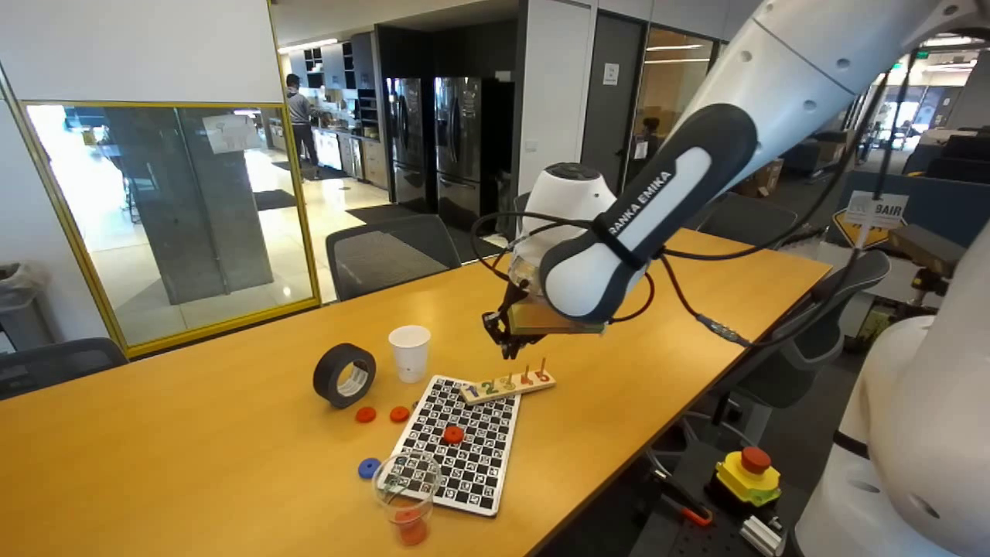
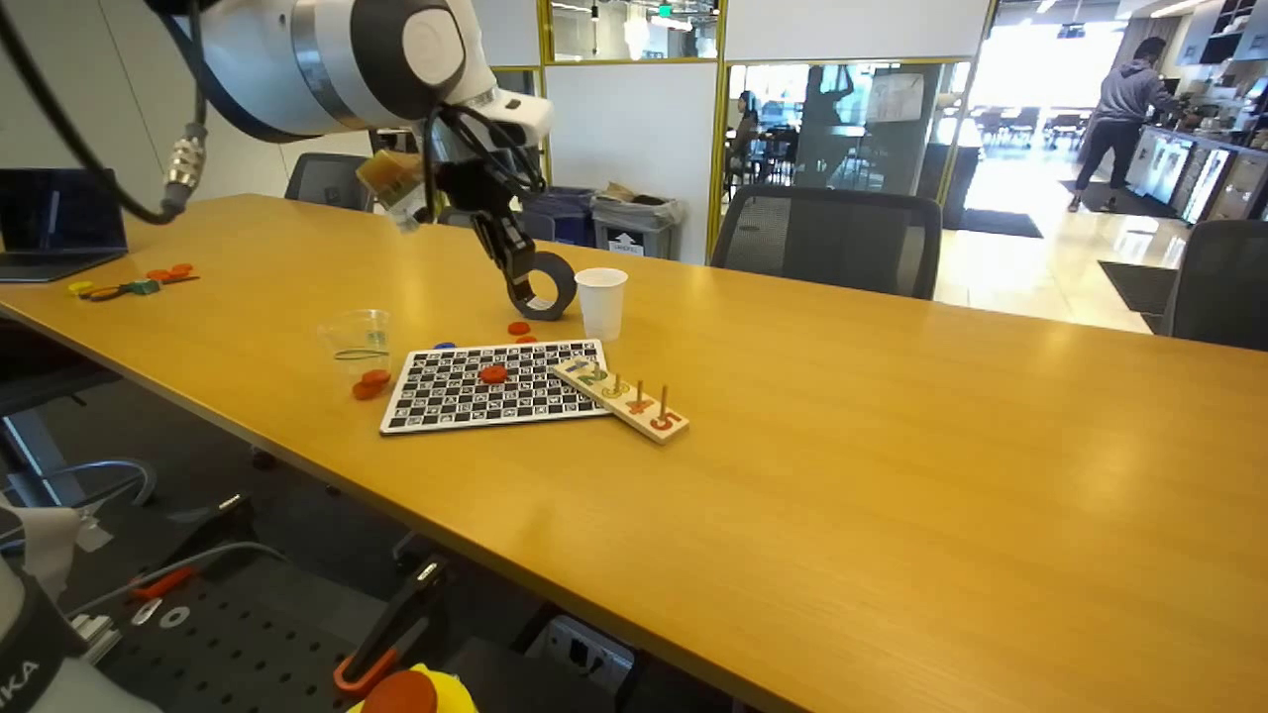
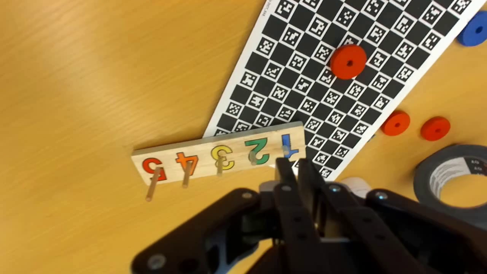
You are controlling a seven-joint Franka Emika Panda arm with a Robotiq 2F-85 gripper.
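Note:
My gripper hangs in the air above the table near the number-1 end of the wooden peg board (image 3: 205, 160). In the wrist view its fingers stand slightly apart, and nothing shows in the narrow gap. The board bears coloured numerals and upright pegs, with no rings on them; one end rests on the checkered marker board (image 1: 478, 459). A red ring (image 3: 348, 61) lies flat on the checkered board. Two more red rings (image 1: 366, 414) and a blue ring (image 1: 369, 468) are on the table beside it. Reddish rings (image 2: 370, 382) are at the clear cup (image 2: 357, 341).
A white paper cup (image 1: 410, 353) and a black tape roll (image 1: 344, 375) stand beyond the checkered board. In exterior view 2, a laptop (image 2: 59, 226) and small items are at the far left. The right part of the table is clear there.

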